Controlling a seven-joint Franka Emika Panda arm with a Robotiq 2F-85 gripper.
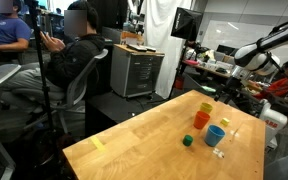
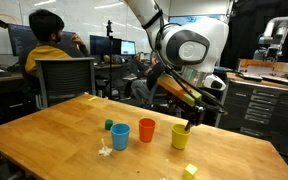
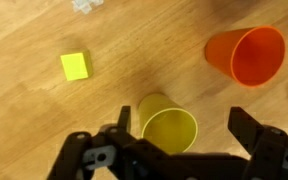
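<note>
My gripper is open, its two dark fingers spread apart with nothing gripped. A yellow cup (image 3: 152,104) stands at the bottom middle of the wrist view, its round mouth showing in the gap between the fingers. In exterior view 2 the gripper (image 2: 190,123) hangs down at the rim of the yellow cup (image 2: 178,139); whether they touch I cannot tell. An orange-red cup (image 3: 221,52) stands to the upper right in the wrist view. A small yellow block (image 3: 76,66) lies to the upper left.
Beside the red cup (image 2: 146,131) stand a blue cup (image 2: 120,138) and a small green object (image 2: 109,124). A small white item (image 2: 105,151) lies in front of them. The left part of the wooden table (image 1: 134,145) is clear.
</note>
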